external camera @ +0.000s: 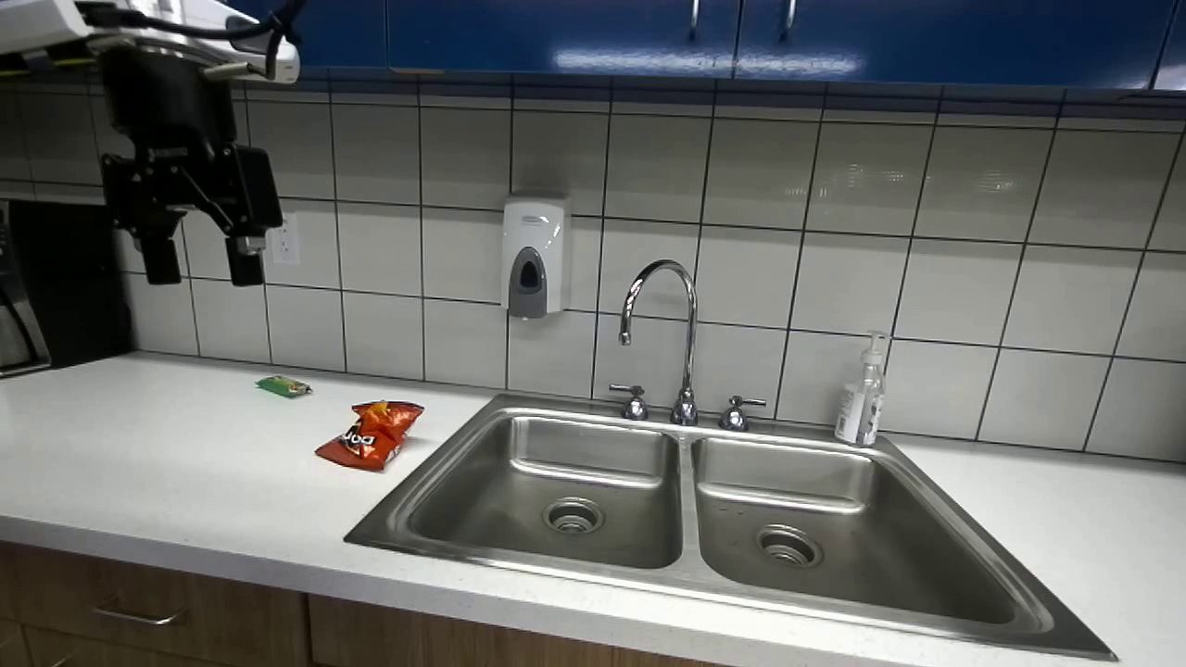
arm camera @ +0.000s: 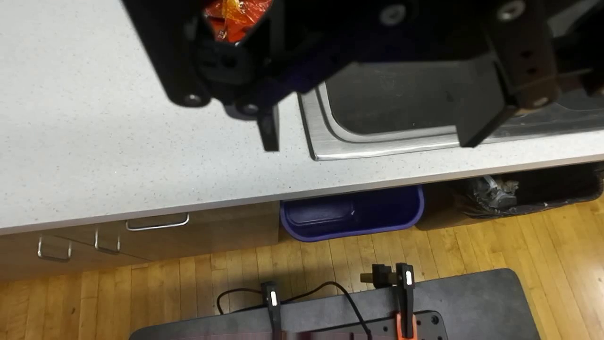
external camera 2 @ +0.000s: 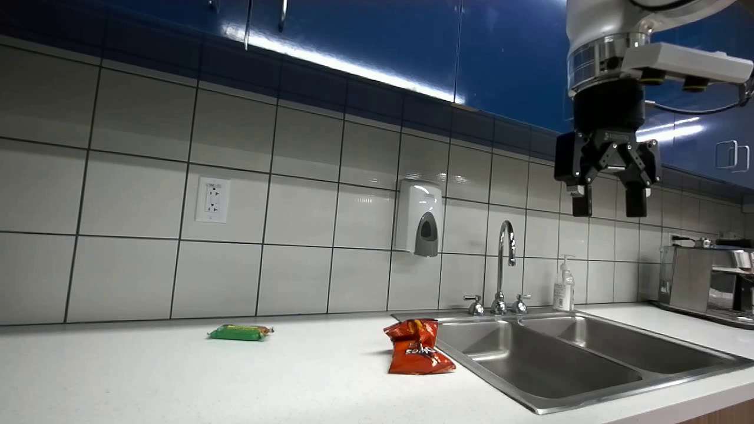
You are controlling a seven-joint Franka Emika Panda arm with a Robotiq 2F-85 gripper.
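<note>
High above the counter hangs my gripper (external camera: 204,272), open, with nothing between its fingers. In the second exterior view the gripper (external camera 2: 609,206) appears at the upper right, well above sink height. A red, crumpled snack bag (external camera: 374,434) lies on the white counter just left of the sink. Farther left, close to the tiled wall, is a small green packet (external camera 2: 240,332). From the wrist, part of the red bag (arm camera: 238,18) shows at the top, partly covered by the gripper's linkage; the green packet is out of that view.
A double steel sink (external camera: 687,489) with a tall faucet (external camera: 687,356) sits in the counter, a clear pump bottle (external camera: 863,395) behind it. Blue cabinets (external camera: 556,39) hang overhead. Below the counter edge are a blue bin (arm camera: 351,212) and a black-lined bin (arm camera: 526,192). Counter around the packets is clear.
</note>
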